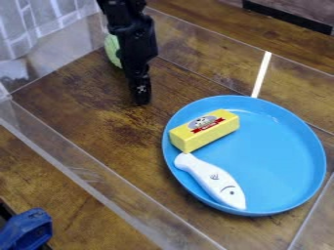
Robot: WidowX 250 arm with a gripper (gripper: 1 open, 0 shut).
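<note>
The black gripper (139, 90) hangs at the upper left over the dark wooden surface, its fingertips low near the wood; it stands open, with nothing visible between its fingers. Partly hidden behind it is a pale green object (113, 51). On the right a blue plate (274, 171) carries a yellow block (206, 129) with a printed label and a white fish-shaped object (213, 181), lying diagonally below the block.
A blue object (23, 232) is at the lower left edge. Clear plastic walls border the wooden area along the left and bottom. The wood between gripper and plate is bare, as is the area at the left.
</note>
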